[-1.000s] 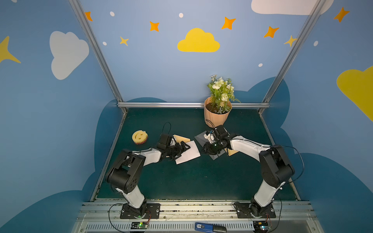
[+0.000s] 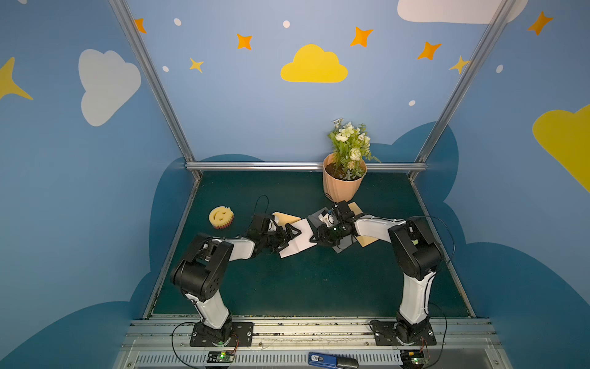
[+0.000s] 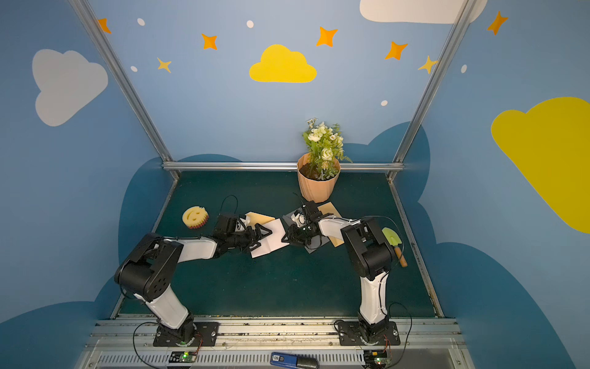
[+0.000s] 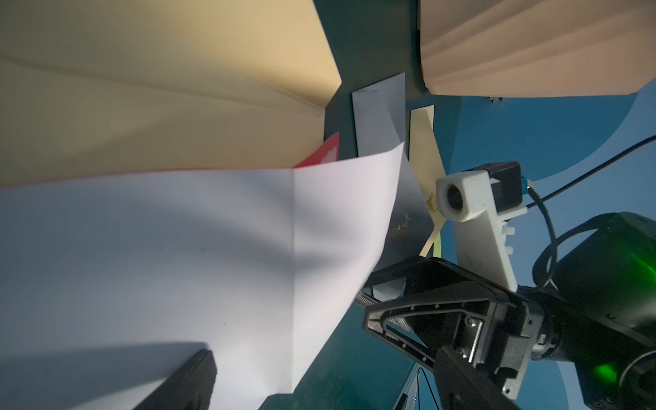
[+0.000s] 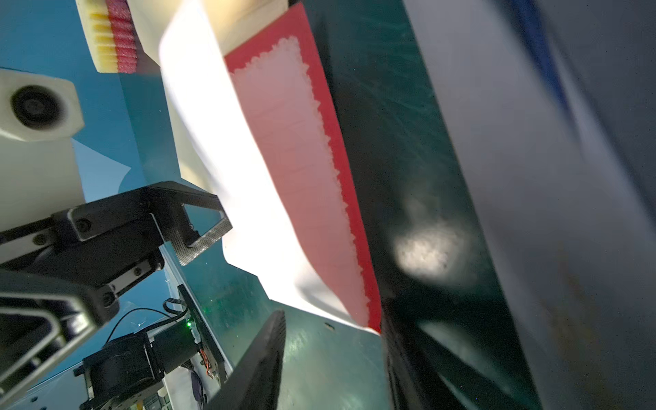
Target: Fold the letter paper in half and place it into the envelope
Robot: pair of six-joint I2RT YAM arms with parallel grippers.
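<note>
The letter paper (image 2: 302, 238) lies white side up mid-table, its right part bent upward along a crease in the left wrist view. Its red-bordered pink underside (image 5: 294, 150) shows in the right wrist view. My left gripper (image 2: 295, 236) stands open over the paper's left part. At the raised right edge my right gripper (image 2: 317, 238) has its fingers (image 5: 263, 362) apart, a paper corner close to one of them; whether they touch is unclear. Behind the paper is a beige envelope (image 4: 157, 89). A dark grey envelope (image 2: 345, 243) lies partly under my right gripper.
Another beige envelope (image 2: 367, 240) sits beneath the right forearm. At the back stands a potted plant (image 2: 341, 184). A yellow smiley sponge (image 2: 221, 217) is at left; a green-bladed tool (image 3: 393, 243) lies at right. The front of the table is clear.
My right gripper has moved left to the paper's right edge. That edge, flat before, is now bent up with a crease line. The left arm has barely moved.
</note>
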